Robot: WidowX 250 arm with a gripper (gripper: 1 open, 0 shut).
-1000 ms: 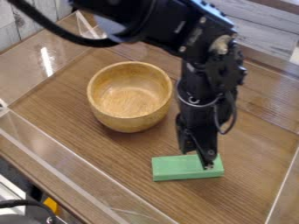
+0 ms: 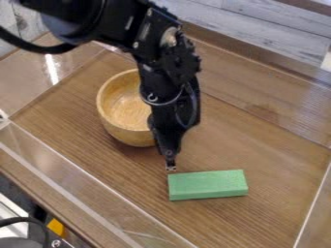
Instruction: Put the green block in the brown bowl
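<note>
The green block (image 2: pixel 208 185) lies flat on the wooden tray floor, near the front and right of centre. Behind it to the left stands the brown bowl (image 2: pixel 114 122), upright, with its right side hidden by my arm. My gripper (image 2: pixel 171 161) points down between the two, in front of the bowl's right side. Its tips are just behind the block's left end, and the block is not held. The fingers overlap from this angle, so how far apart they are cannot be seen.
Clear low walls (image 2: pixel 77 179) border the tray on the left and front. The tray floor (image 2: pixel 265 126) to the right and back right is bare. A dark cable and yellow part (image 2: pixel 56 227) sit outside the front left corner.
My gripper has moved left from over the green block toward the bowl, now covering the bowl's right side. Block and bowl lie where they were.
</note>
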